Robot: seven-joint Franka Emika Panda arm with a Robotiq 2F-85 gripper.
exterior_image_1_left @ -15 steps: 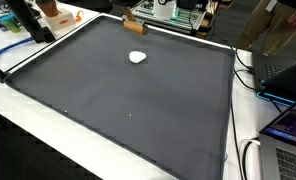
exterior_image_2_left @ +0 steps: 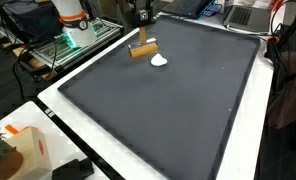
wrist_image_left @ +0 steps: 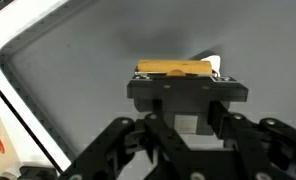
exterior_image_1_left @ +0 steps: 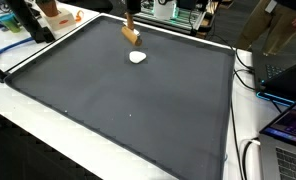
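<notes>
An orange-brown wooden piece (exterior_image_2_left: 143,49) hangs over the dark board near its far edge, and a narrow upright part rises from it. My gripper (exterior_image_2_left: 143,18) is shut on that upright part, as seen in exterior view 2. In the wrist view, the long wooden bar (wrist_image_left: 175,67) shows just beyond the black fingers, which hide the held part. A small white rounded object (exterior_image_1_left: 137,57) lies on the board near the wooden piece, apart from it in exterior view 1. Part of the white object (wrist_image_left: 214,64) peeks out beside the bar in the wrist view.
The dark board (exterior_image_1_left: 128,110) is otherwise bare, with wide free room. Cables and a laptop (exterior_image_1_left: 284,155) lie along its right side in exterior view 1. Clutter and a white-and-orange box (exterior_image_2_left: 28,148) stand beyond the edges.
In exterior view 1 the wooden piece has come from the far edge toward the white object and now slants more. The white object has stayed in place.
</notes>
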